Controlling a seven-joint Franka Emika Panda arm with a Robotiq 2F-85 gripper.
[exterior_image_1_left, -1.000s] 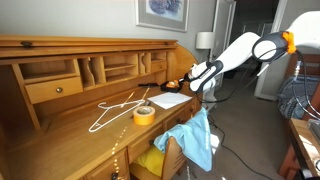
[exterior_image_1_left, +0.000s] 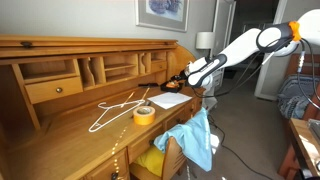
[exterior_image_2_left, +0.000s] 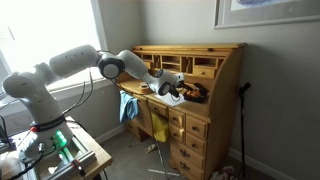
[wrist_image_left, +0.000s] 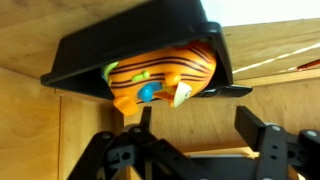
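An orange striped soft toy (wrist_image_left: 165, 75) with green, blue and white details lies in a black tray (wrist_image_left: 85, 60) on the desk. The tray (exterior_image_1_left: 172, 90) stands at the desk's far right end in exterior view 1, with orange showing inside it. My gripper is at the tray's near side in the wrist view. Its two fingers (wrist_image_left: 246, 122) stand well apart, with only bare wood visible between them. In exterior view 2 the gripper (exterior_image_2_left: 177, 94) is beside the tray (exterior_image_2_left: 197, 95); its fingertips are too small to make out there.
White paper (exterior_image_1_left: 169, 100) lies just in front of the tray. Farther left on the desk are a roll of orange tape (exterior_image_1_left: 144, 115) and a white hanger (exterior_image_1_left: 115, 115). A blue cloth (exterior_image_1_left: 195, 138) hangs over the front. Cubbies and drawers (exterior_image_1_left: 55, 89) line the back.
The arm has shifted slightly, and my gripper is a little higher beside the tray than a second ago. The desk items look unmoved.
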